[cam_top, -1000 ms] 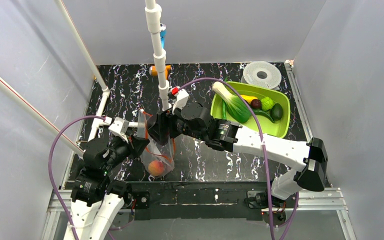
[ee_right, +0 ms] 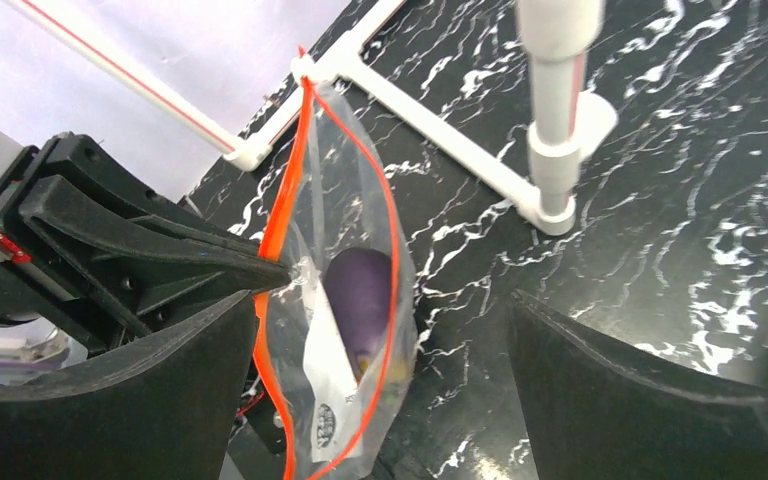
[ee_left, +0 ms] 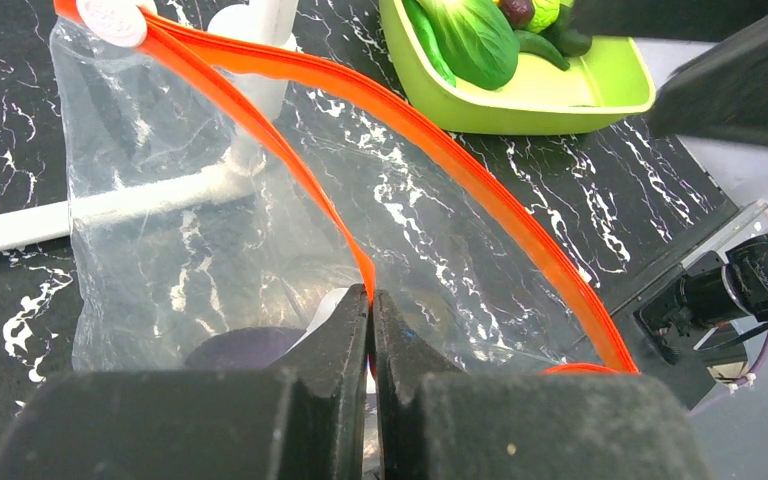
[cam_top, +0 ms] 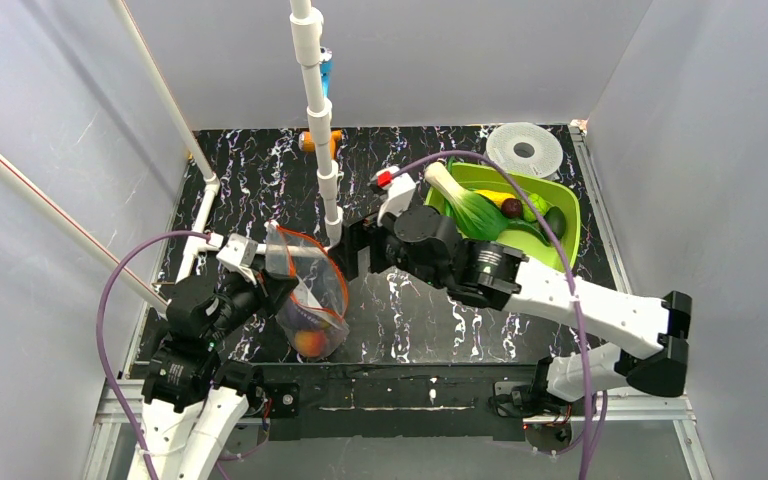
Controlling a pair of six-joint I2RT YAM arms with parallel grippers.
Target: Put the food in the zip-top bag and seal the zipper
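A clear zip top bag (cam_top: 287, 270) with an orange zipper edge stands with its mouth apart. My left gripper is shut on one side of that edge. Inside the bag, the right wrist view shows a dark purple eggplant (ee_right: 358, 295) beside a white label. Low in the bag lies a peach (cam_top: 310, 343). To the right of the bag, my right gripper (cam_top: 347, 255) is open, with nothing held; its two fingers stand wide apart in its wrist view.
The green bin (cam_top: 572, 240) at the right holds a bok choy (cam_top: 478, 214), an avocado (cam_top: 554, 223) and several other vegetables. A white post (cam_top: 325, 170) rises behind the bag. Dark tabletop (cam_top: 415, 320) lies clear between bag and bin.
The eggplant went from my right gripper down into the bag, above the peach. My right gripper has opened and drawn back to the right, clear of the bag. The left arm stays put.
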